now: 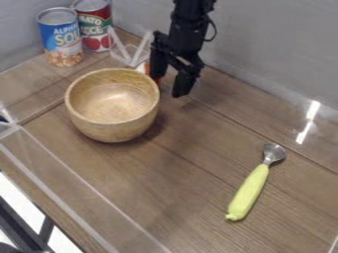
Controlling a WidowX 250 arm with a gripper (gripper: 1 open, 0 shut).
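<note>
The black gripper hangs low at the back of the counter, open, its left finger in front of a small orange object that is mostly hidden behind it. The wooden bowl sits just in front and to the left of the gripper. A utensil with a pale yellow-green handle and a metal head lies at the right front.
An Alpha soup can and a red-labelled can stand at the back left. The middle of the wooden counter is clear. A wall runs along the back.
</note>
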